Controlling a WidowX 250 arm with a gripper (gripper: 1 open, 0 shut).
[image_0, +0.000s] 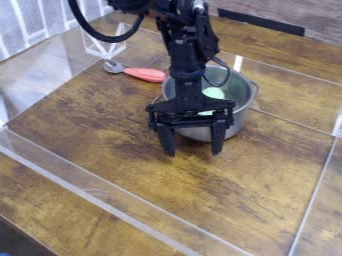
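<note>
My black gripper (193, 142) hangs in the middle of the camera view over the front of a grey-green pot (238, 94), its fingers apart and pointing down. I see nothing held between them. Inside the pot a light green item (213, 95) shows, partly hidden behind my arm. The front of the pot is mostly covered by the gripper.
A red-handled utensil (144, 74) with a silver head lies behind the pot to the left. The wooden table (134, 190) is clear at the front and left. A clear edge runs along the left and right sides.
</note>
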